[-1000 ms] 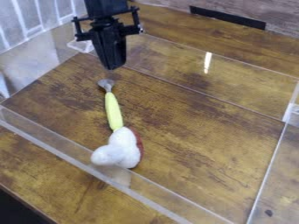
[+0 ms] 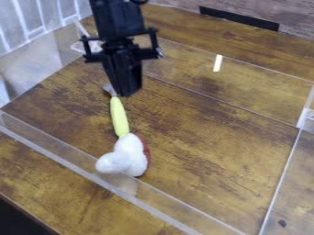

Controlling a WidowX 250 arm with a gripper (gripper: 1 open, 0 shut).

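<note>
My black gripper (image 2: 123,78) hangs in the upper left of the camera view, shut, with nothing visible between its fingers. It is just above a utensil with a pale yellow handle (image 2: 119,117), whose metal end is partly hidden by the gripper. A white plush-looking object (image 2: 123,158) with some red on its side lies at the lower end of the handle, on the wooden surface.
Clear acrylic walls border the wooden work area (image 2: 221,147) on the left, front and right. The middle and right of the surface are free, apart from a small white strip (image 2: 218,62) toward the back.
The gripper has come lower and a little to the right, now covering more of the utensil's metal end. The utensil and the white object look unmoved.
</note>
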